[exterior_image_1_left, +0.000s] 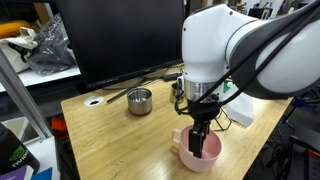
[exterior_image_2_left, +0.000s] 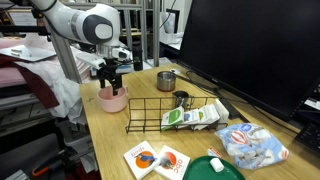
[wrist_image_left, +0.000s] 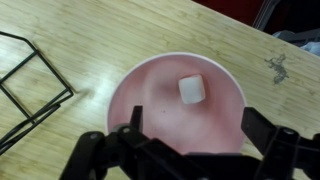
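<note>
In the wrist view a small white block (wrist_image_left: 191, 89) lies inside the pink bowl (wrist_image_left: 133, 95), toward its upper right. The bowl (exterior_image_1_left: 187, 152) stands near the table's front edge and has a small handle or spout on its left side. My gripper (exterior_image_1_left: 203, 142) points down at the bowl's opening, its fingertips at about rim height or a little lower. Wide apart in the wrist view, the dark fingers (wrist_image_left: 258, 131) have nothing between them. How far the tips are from the block cannot be told.
A black wire rack (exterior_image_2_left: 150, 112) stands beside the bowl. Farther off are a metal pot (exterior_image_1_left: 140, 100), a dark cup (exterior_image_2_left: 181, 99), a green plate (exterior_image_2_left: 214, 168) with a white item, and two printed cards (exterior_image_2_left: 140, 156). Bare wood lies left of the bowl.
</note>
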